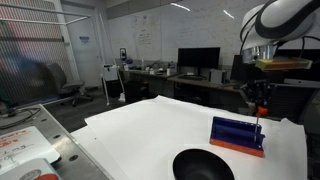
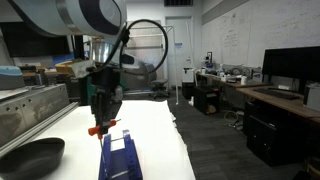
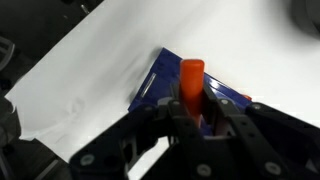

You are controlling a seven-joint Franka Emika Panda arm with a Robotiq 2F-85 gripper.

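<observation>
My gripper [image 1: 262,104] is shut on an orange-handled tool [image 3: 191,80], whose handle sticks out past the fingers in the wrist view. A thin shaft hangs below the handle in exterior view 1, in front of or against the right end of a blue and orange rack [image 1: 235,132]. Whether the shaft sits in the rack or only overlaps it, I cannot tell. The rack [image 2: 121,158] rests on the white tabletop, and the orange tool [image 2: 102,127] slants above its near left side in exterior view 2. In the wrist view, the tool and my gripper partly cover the rack [image 3: 160,77].
A black bowl [image 1: 202,164] stands on the white table [image 1: 150,130], in front of the rack. Clear tabletop stretches to the rack's left. At the far left is a grey metal ledge [image 1: 75,150] with white items. Desks and monitors [image 1: 198,57] stand behind.
</observation>
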